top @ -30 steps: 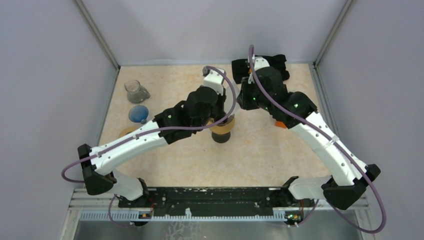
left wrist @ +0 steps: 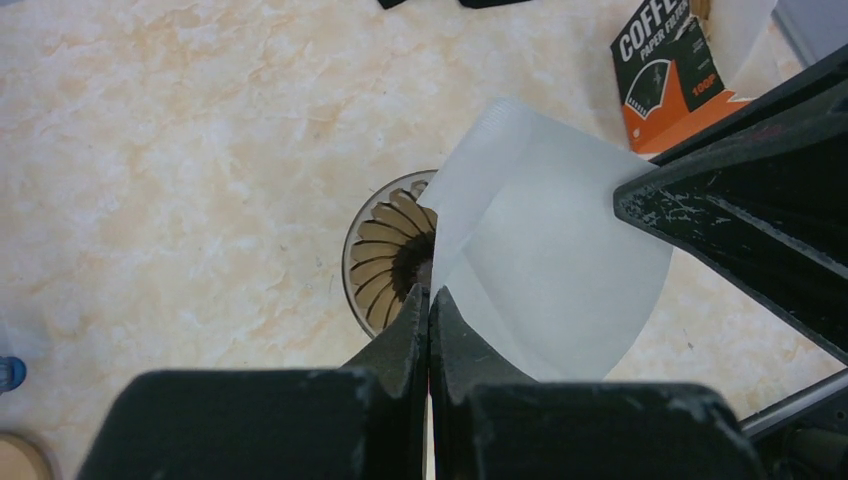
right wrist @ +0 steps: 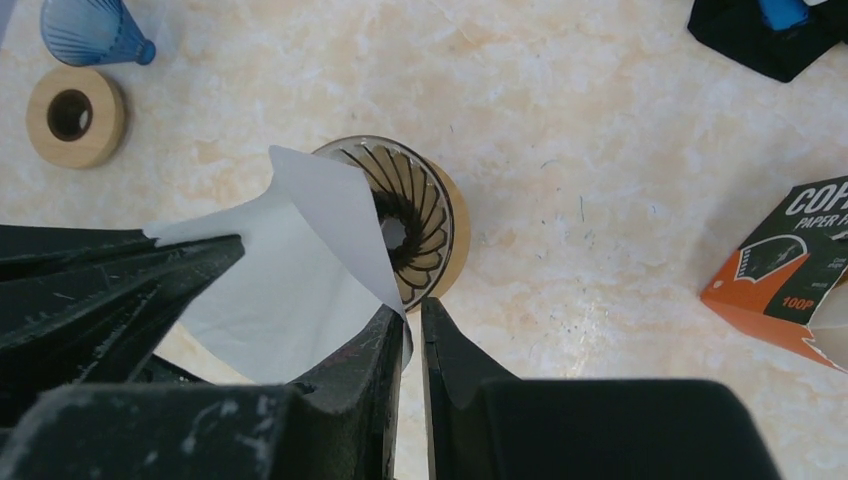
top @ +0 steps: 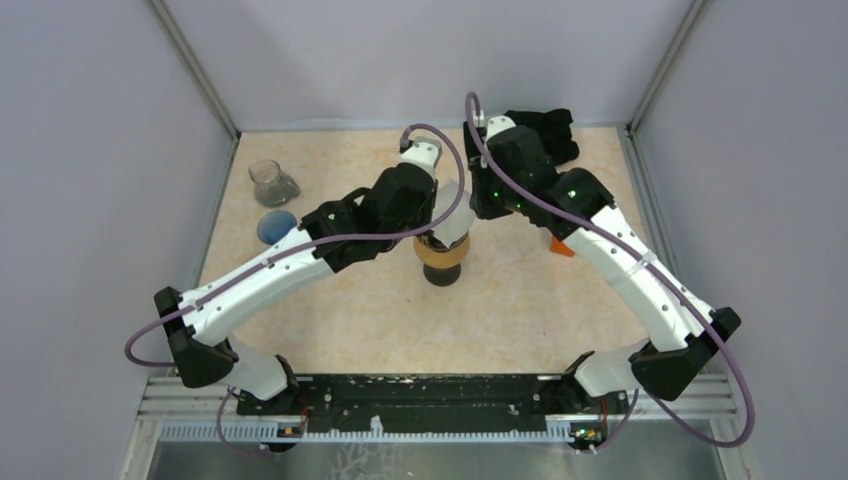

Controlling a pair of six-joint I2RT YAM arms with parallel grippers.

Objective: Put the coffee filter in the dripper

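Note:
The white paper coffee filter [left wrist: 560,250] hangs between my two grippers, above the clear ribbed dripper [right wrist: 435,225]. My left gripper is shut on the filter's edge. In the right wrist view, the left gripper's dark fingers [right wrist: 200,255] overlap the filter's far side. My right gripper is slightly open. A narrow gap shows between its tips, with the filter's near edge against the left finger. From above, the dripper's wooden collar [top: 441,253] sits on a dark base [top: 441,275]. The filter hides part of the dripper's mouth.
A glass carafe [top: 271,185] and a blue ribbed cone [top: 277,227] stand at the left. The orange and black filter box [right wrist: 790,270] lies to the right, a black cloth [top: 545,135] at the back. Bare table spreads in front of the dripper.
Both arms have shifted left, the right one more. More of the filter's white face now shows between the grippers in the top view.

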